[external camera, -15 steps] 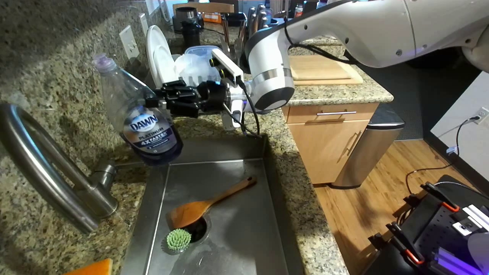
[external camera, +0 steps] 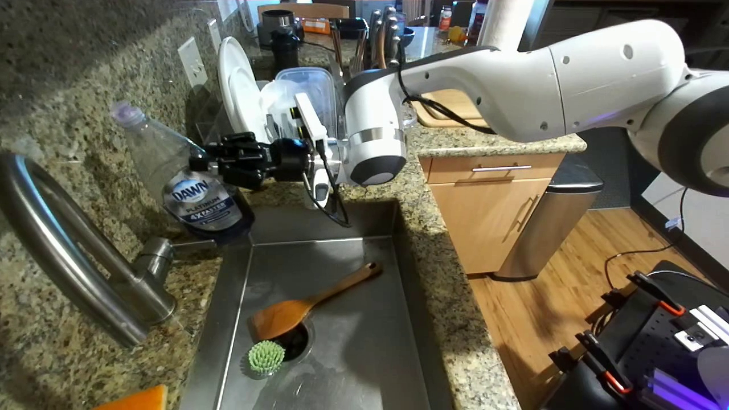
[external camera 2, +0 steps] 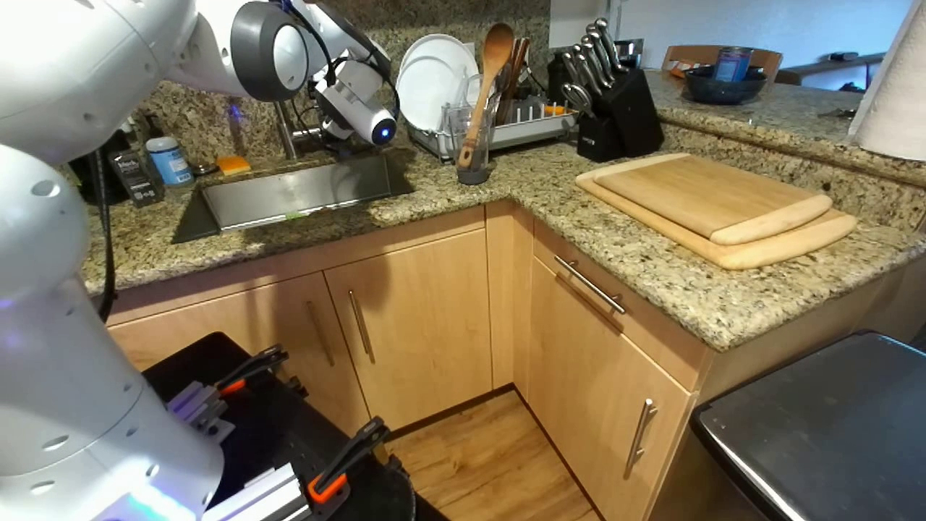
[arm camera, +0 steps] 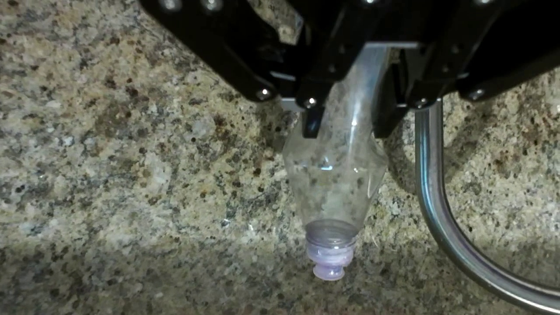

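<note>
A clear Dawn dish soap bottle [external camera: 199, 198] with blue liquid low in it leans in exterior view 1, its pale cap toward the backsplash. My gripper [external camera: 203, 163] is shut on its narrow upper body, coming from the right. Seen from the wrist, the two black fingers flank the clear bottle [arm camera: 336, 168], whose cap points down the picture. The bottle's base is near the counter behind the sink's far left corner; whether it touches there I cannot tell. In exterior view 2 the arm hides the bottle and the fingers.
The steel faucet [external camera: 61, 225] arches close left of the bottle. In the sink [external camera: 362, 341] lie a wooden spatula [external camera: 287, 315] and a green brush [external camera: 266, 357]. White plates [external camera: 236, 85] stand in the rack behind the gripper. An orange sponge [external camera 2: 232, 164] sits beside the sink.
In exterior view 1 the gripper and the bottle have moved left, toward the backsplash and faucet. The bottle is still between the fingers. The spatula and brush have not moved.
</note>
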